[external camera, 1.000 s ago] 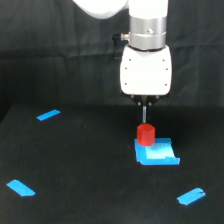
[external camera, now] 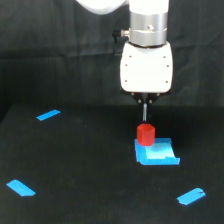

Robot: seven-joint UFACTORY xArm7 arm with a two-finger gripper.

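A small red block-like object [external camera: 146, 134] stands at the back edge of a light blue patch [external camera: 157, 154] on the black table, right of centre. My gripper [external camera: 145, 116] points down just above it, its thin dark fingers ending close to the red top. Whether the tips touch the object, I cannot tell. The fingers look narrow and close together from this side, too small to show whether they are open or shut. The white wrist housing [external camera: 146, 68] hangs above them.
Blue tape strips lie flat at the back left [external camera: 48, 115], front left [external camera: 20, 188] and front right [external camera: 191, 196]. Bare black table [external camera: 80, 160] stretches to the left and front. A dark curtain [external camera: 60, 70] closes off the back.
My wrist and fingers sit very slightly higher than a second ago. The red object and the blue patch show no visible movement.
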